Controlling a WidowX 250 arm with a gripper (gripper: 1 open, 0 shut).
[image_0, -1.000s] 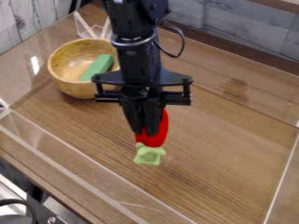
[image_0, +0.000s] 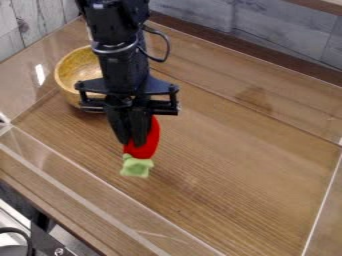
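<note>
The black gripper hangs over the wooden table, left of centre, shut on a red object that is partly hidden by its body. A pale green piece shows just below the red one; whether it is attached or resting on the table cannot be told.
A yellow bowl stands at the back left, partly behind the arm. The right and back of the table are otherwise clear. Walls border the table at the back, and a dark cable lies at the bottom left corner.
The gripper has moved left with the red object and the green piece. The arm now hides more of the yellow bowl.
</note>
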